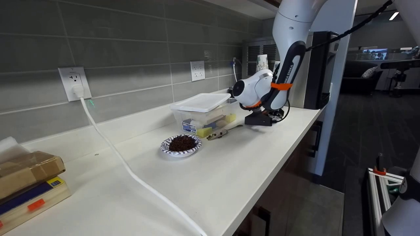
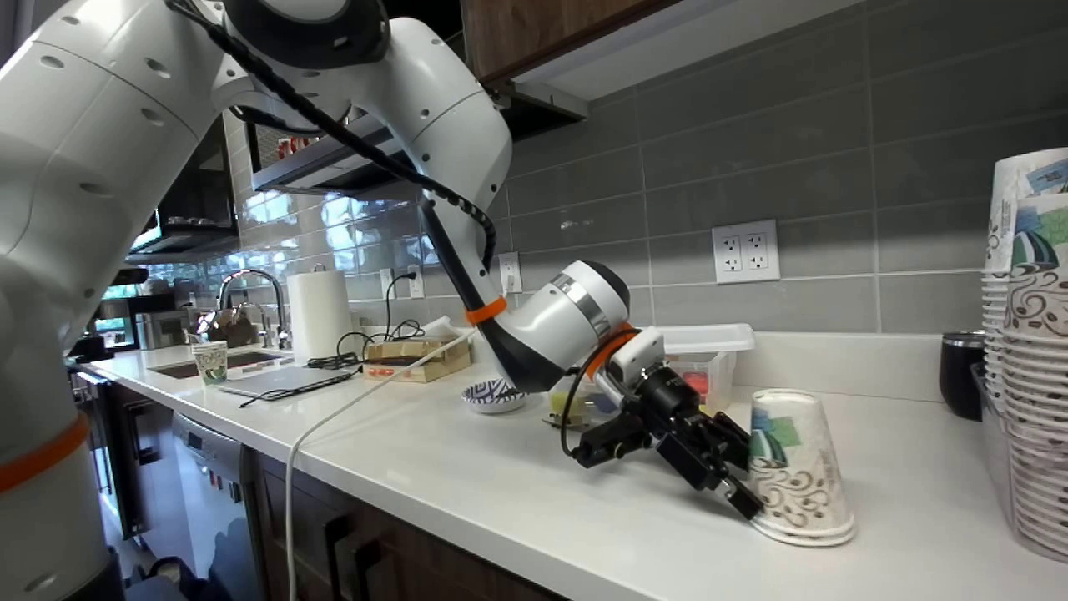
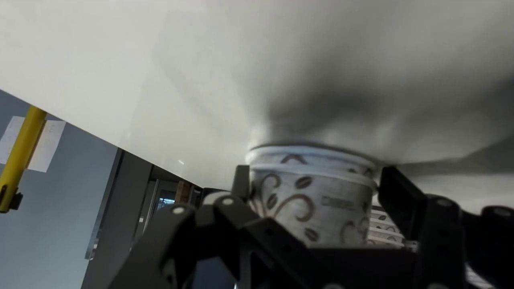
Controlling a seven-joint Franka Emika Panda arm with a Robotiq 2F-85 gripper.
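Two nested paper cups, printed with brown swirls, stand rim-down on the white counter in exterior view 2. My gripper reaches low to them from the left, its fingertips at their near side. In the wrist view, my gripper is open, its fingers on either side of the cups. The left finger appears close against the cup wall; a narrow gap shows by the right one. Whether either finger touches is unclear. Exterior view 1 shows only the dark back of the hand, with these cups hidden.
A tall cup stack and a black tumbler stand to the right. Behind the hand is a lidded clear bin. A patterned bowl of dark bits and a spoon-like utensil lie nearby. The counter's front is largely clear.
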